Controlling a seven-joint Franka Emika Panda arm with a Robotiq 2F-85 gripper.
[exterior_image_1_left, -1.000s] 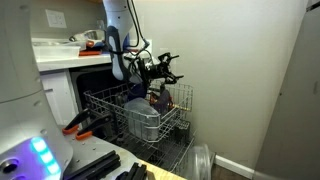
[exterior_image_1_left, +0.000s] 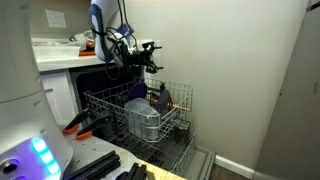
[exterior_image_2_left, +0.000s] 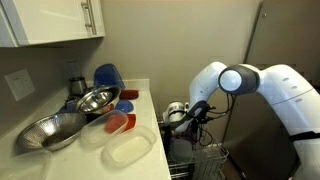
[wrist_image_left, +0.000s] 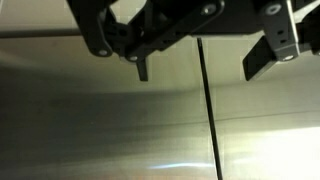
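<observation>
My gripper (exterior_image_1_left: 151, 58) is above the back of a wire dish rack (exterior_image_1_left: 182, 97), near the counter. In the wrist view my gripper stands open, with dark fingers (wrist_image_left: 259, 60) wide apart. Nothing is held between them; a thin dark line crosses the metallic surface (wrist_image_left: 110, 130) behind. The rack holds a clear plastic container (exterior_image_1_left: 143, 121), a blue item (exterior_image_1_left: 136, 92) and dark items (exterior_image_1_left: 161, 96). In exterior view 2 the arm (exterior_image_2_left: 240, 78) reaches from the right, and its gripper is hard to make out.
The white counter (exterior_image_2_left: 145, 105) carries a colander (exterior_image_2_left: 54, 131), a steel bowl (exterior_image_2_left: 98, 100), a red item (exterior_image_2_left: 118, 122) and clear containers (exterior_image_2_left: 130, 148). A cabinet (exterior_image_2_left: 50, 22) overhangs it at the left. In exterior view 1, bare floor (exterior_image_1_left: 232, 174) shows to the rack's right.
The container inside the rack has stayed put.
</observation>
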